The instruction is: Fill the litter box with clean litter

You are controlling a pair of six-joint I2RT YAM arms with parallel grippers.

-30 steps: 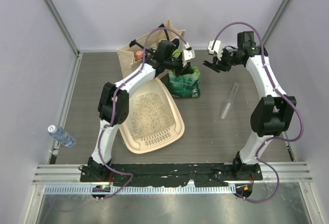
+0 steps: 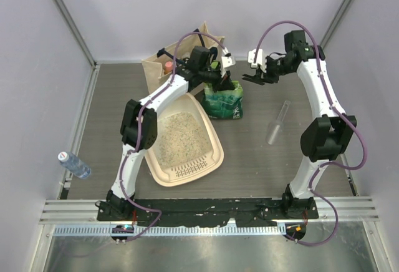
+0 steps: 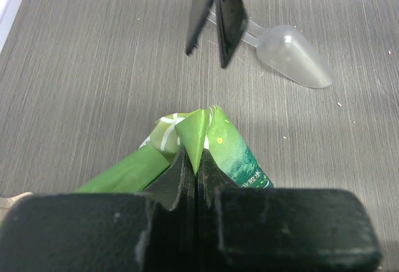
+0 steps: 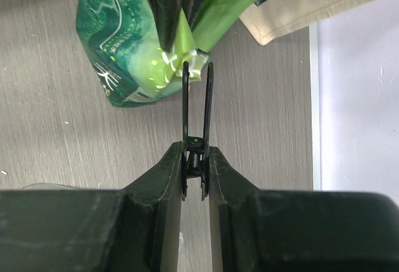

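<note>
A green litter bag [image 2: 223, 103] stands on the table just right of the litter box [image 2: 216, 153], whose floor carries a layer of pale litter [image 2: 181, 140]. My left gripper is shut on the bag's top edge, with the green film [image 3: 194, 136] pinched between its fingers. To the right of the bag my right gripper stands part open, a black spring clip held between its fingers. In the right wrist view its fingertips reach close to the pinched top edge of the bag [image 4: 128, 47].
A clear scoop [image 2: 277, 124] lies on the table to the right. Behind the litter box stands a beige fabric bin [image 2: 153, 75] holding things. A water bottle [image 2: 74, 165] lies at the far left. Bare table spreads between bag and scoop.
The right gripper shifted slightly toward the bag. The left gripper and the bag have stayed in place.
</note>
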